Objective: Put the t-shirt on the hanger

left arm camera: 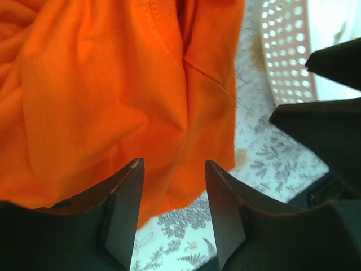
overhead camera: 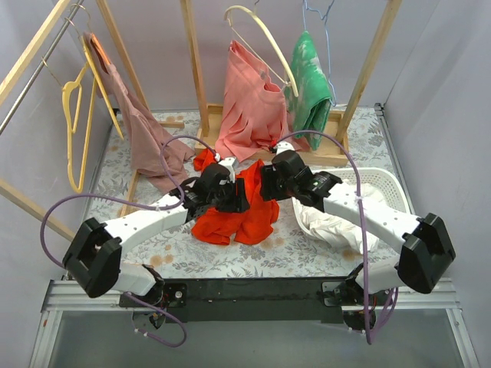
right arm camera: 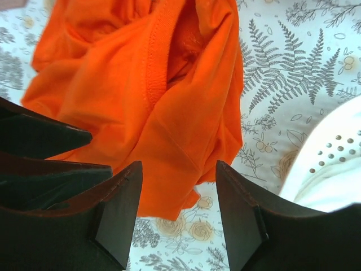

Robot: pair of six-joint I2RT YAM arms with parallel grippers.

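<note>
Crumpled on the patterned table lies the orange-red t-shirt (overhead camera: 234, 222), its folds filling much of the left wrist view. My left gripper (overhead camera: 244, 198) is over its middle, fingers apart, with cloth below the fingertips (left arm camera: 135, 169) and nothing clearly held. On the shirt's right side, my right gripper (overhead camera: 267, 184) is open above the cloth (right arm camera: 175, 141). The two grippers are close together; each wrist view shows dark fingers of the other arm at its side. Two empty yellow hangers (overhead camera: 70, 130) hang from the rail at left.
A white perforated basket (overhead camera: 391, 180) with white cloth stands at right. Behind hang a pink garment (overhead camera: 249, 100) and a green one (overhead camera: 308, 84); a mauve garment (overhead camera: 146, 130) hangs at left. Bare table shows in front of the shirt.
</note>
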